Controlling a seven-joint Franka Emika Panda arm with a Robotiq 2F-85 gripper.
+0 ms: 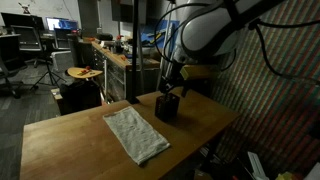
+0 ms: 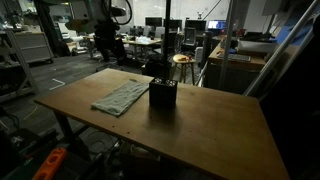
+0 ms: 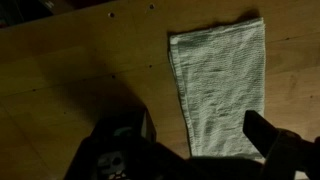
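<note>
A pale, ribbed cloth (image 1: 137,134) lies flat on the wooden table, also seen as the cloth (image 2: 121,98) in the second exterior view. Close to it stands a black box (image 2: 163,94) with an uneven, dark top; in the first exterior view the box (image 1: 167,106) is near the table's far end. High over the table hangs my gripper (image 1: 179,87), apart from cloth and box. Its fingers are open. The wrist view looks down on the cloth (image 3: 221,88), with one dark finger (image 3: 264,132) overlapping its lower right part. Deep shadow hides detail at the lower left there.
Bare wooden tabletop (image 2: 225,122) extends to the right of the box in the second exterior view. A dark vertical post (image 1: 135,50) rises behind the table. Desks, chairs and a round stool (image 2: 181,60) stand farther back.
</note>
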